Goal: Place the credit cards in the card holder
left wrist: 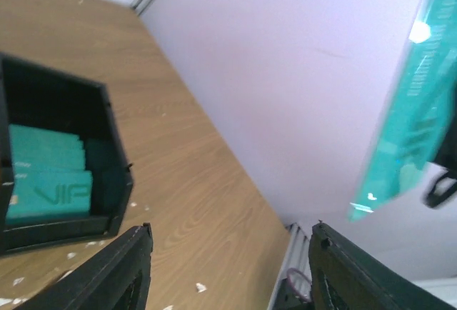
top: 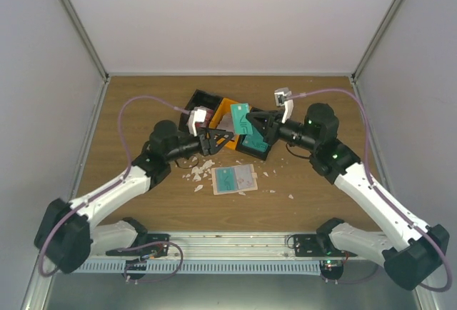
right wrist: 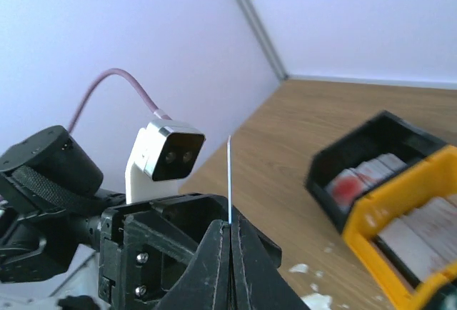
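A teal card (top: 241, 118) is raised above the bins, my right gripper (top: 250, 118) shut on its edge. Seen from the right wrist, the card (right wrist: 229, 174) is a thin upright line between the closed fingers. My left gripper is open and empty, close to the left of the raised card in the top view. On the table in front lies the card holder (top: 245, 191), with a teal card (top: 225, 179) in its left half and a grey right half. More teal cards (left wrist: 53, 188) lie in the right black bin (left wrist: 57, 233).
An orange bin (right wrist: 351, 238) with pale cards stands in the middle. Beside it, a black bin (right wrist: 321, 174) holds red and white cards. White scraps (top: 198, 170) lie around the holder; the table (top: 321, 203) at right front is mostly clear.
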